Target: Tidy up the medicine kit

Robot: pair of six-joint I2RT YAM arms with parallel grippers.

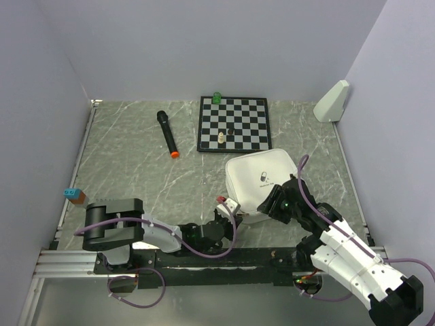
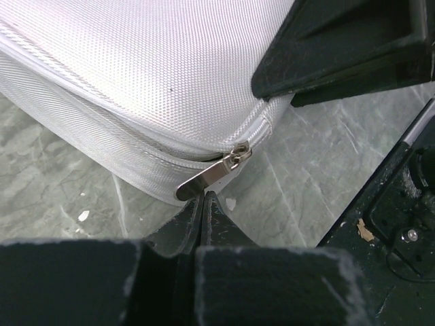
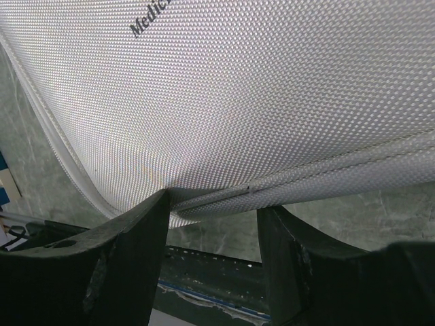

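A white zippered medicine bag (image 1: 258, 173) lies at the front right of the table, printed lettering visible in the right wrist view. My left gripper is shut at its lower front corner, its tips at the metal zipper pull (image 2: 204, 178); whether the pull is between them I cannot tell. My right gripper stands open over the bag's edge, its fingers against the fabric; in the left wrist view its dark finger reaches onto the bag near the zipper.
A chessboard (image 1: 234, 119) with a few small objects is at the back, a microphone (image 1: 166, 136) at back left, a white wedge (image 1: 329, 102) at back right and a small blue-and-brown box (image 1: 75, 195) at far left. The left middle of the table is clear.
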